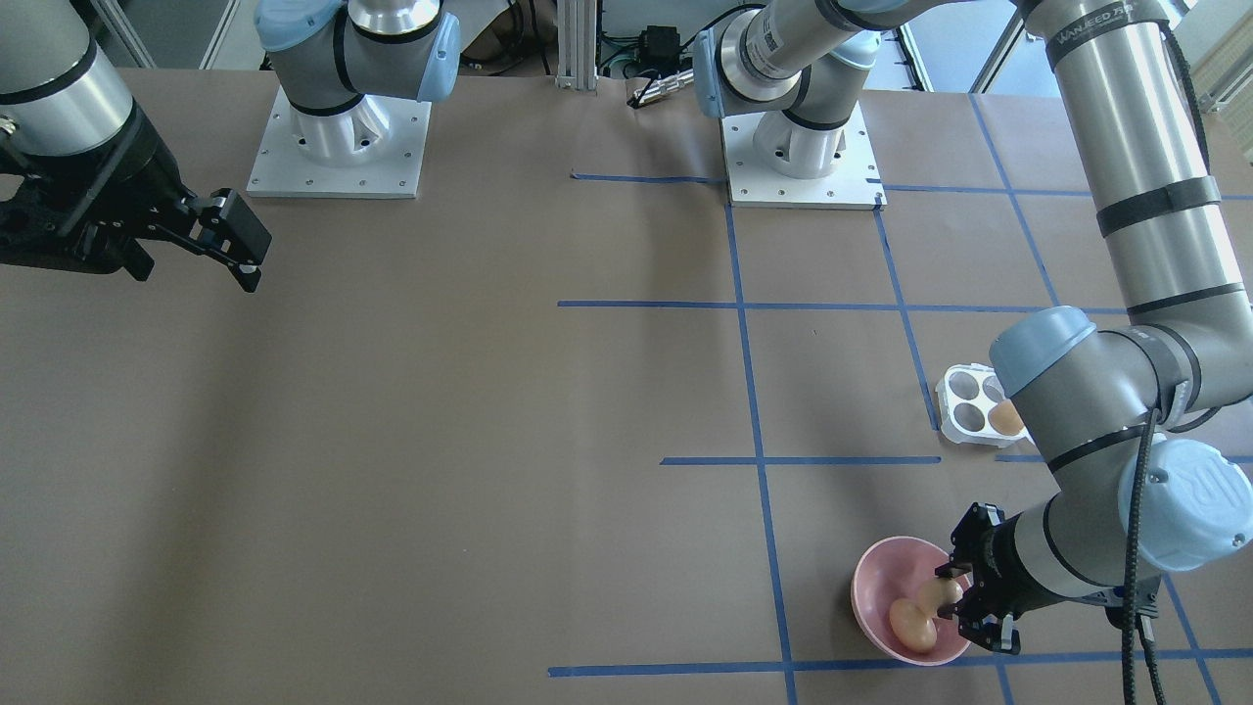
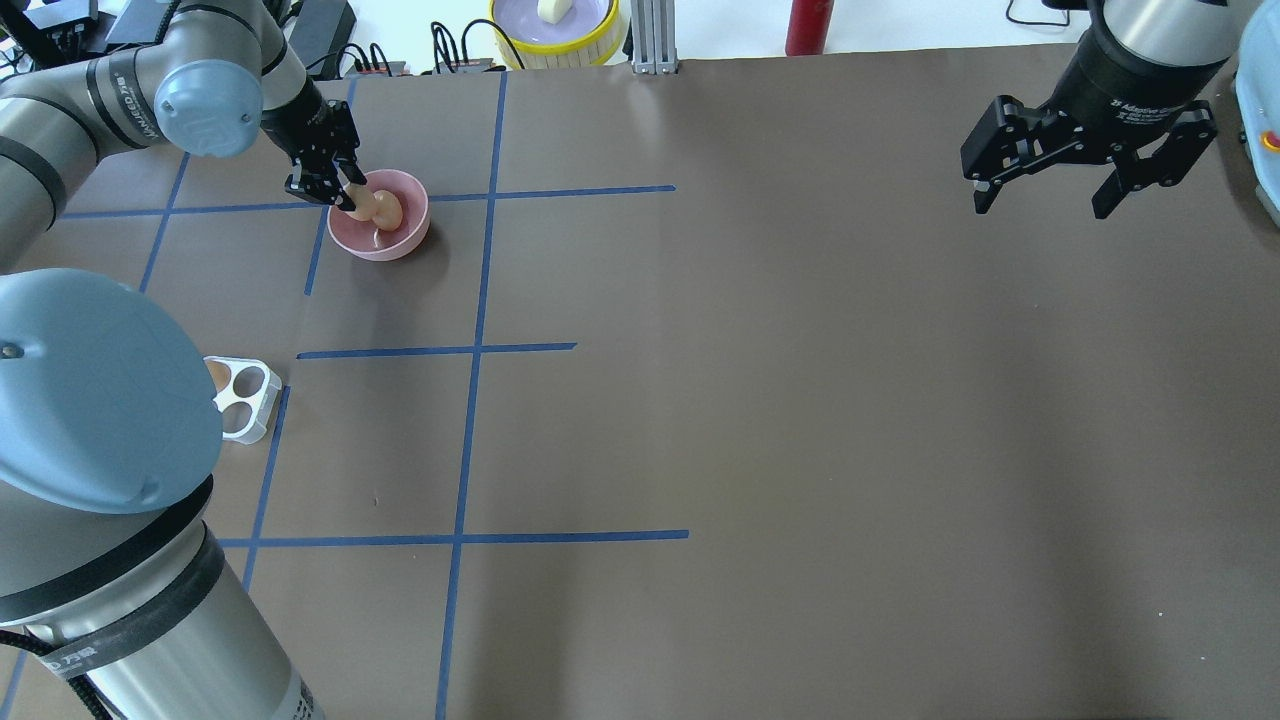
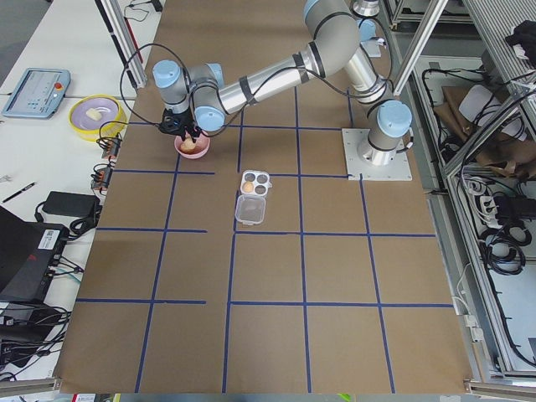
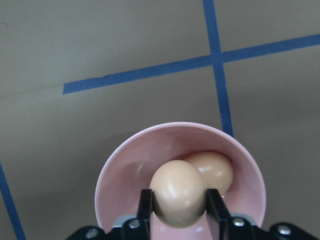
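A pink bowl [image 1: 875, 599] sits on the taped table, also seen in the top view [image 2: 396, 246]. My gripper [image 1: 951, 587] reaches into it, shut on a pale beige egg [image 4: 177, 192], which sits between the two fingertips in the wrist view. A second egg [image 4: 215, 165] lies in the bowl beside and partly behind the held one. A white egg carton [image 1: 975, 399] stands farther back, with a beige egg [image 3: 248, 187] in one of its cups.
A second arm's black gripper [image 1: 176, 235] hangs at the left of the front view. Other arm bases [image 1: 329, 176] stand at the back. The middle of the table is clear. A yellow container [image 3: 84, 126] is on the side bench.
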